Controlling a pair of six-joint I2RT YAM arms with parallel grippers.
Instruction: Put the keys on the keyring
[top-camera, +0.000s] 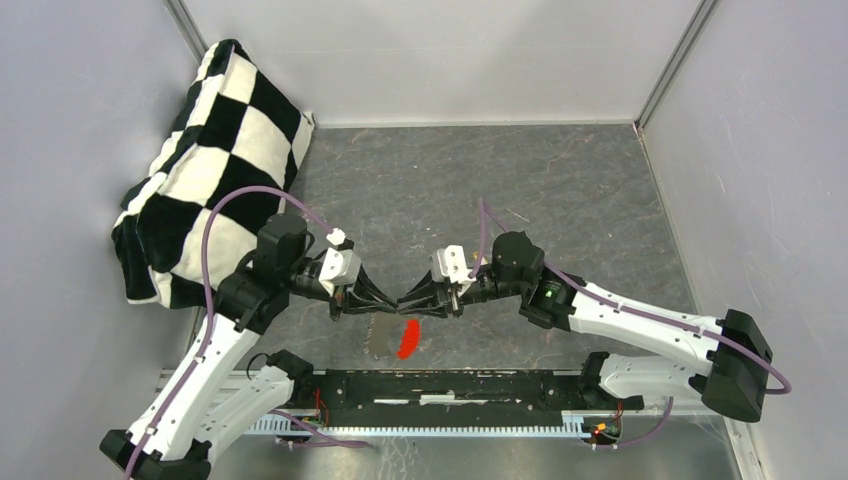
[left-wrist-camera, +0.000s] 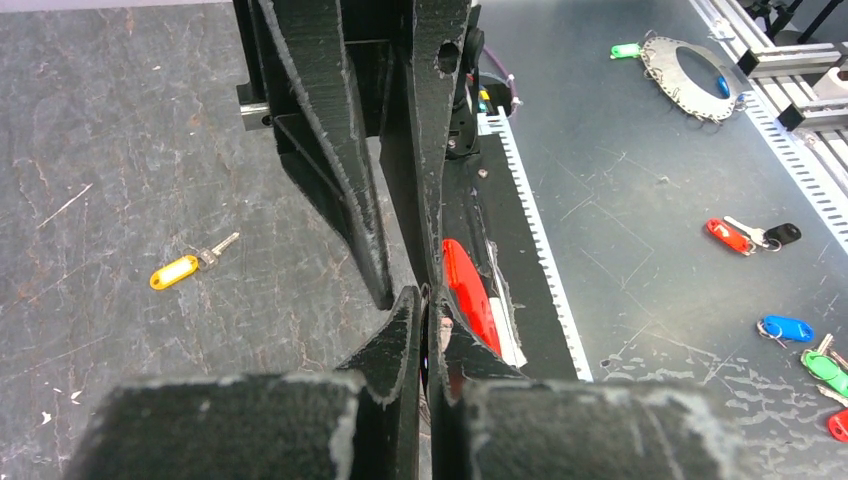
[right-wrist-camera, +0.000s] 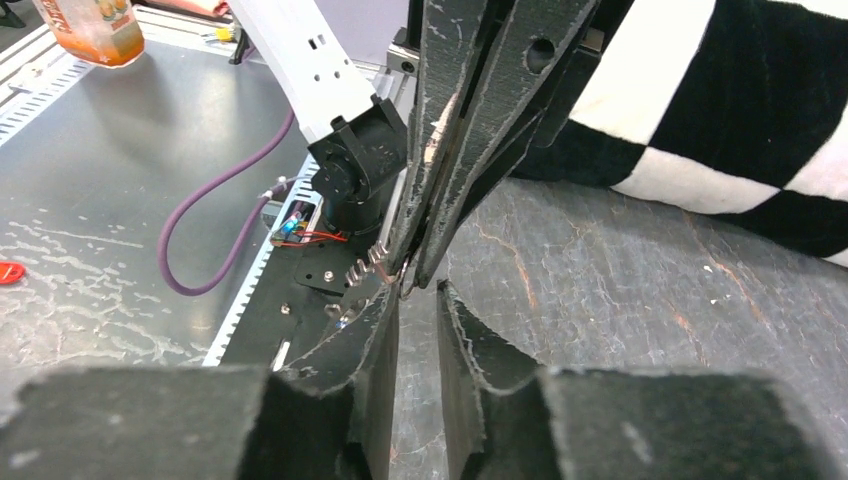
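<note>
My left gripper is shut, a thin metal ring held at its tips. A few more small rings show beside that tip in the right wrist view. Below the fingertips, the top view shows a grey plate with rings along its edge and a red part. How these connect is hidden. Opposite, my right gripper is slightly open, its fingertips close around the left tips. Whether they touch the ring, I cannot tell. A yellow-tagged key lies on the floor in the left wrist view.
Beyond a rail lie a ring-edged disc, a red-tagged key, a blue tag and green-tagged keys. A checkered cushion fills the left side. The back floor is clear.
</note>
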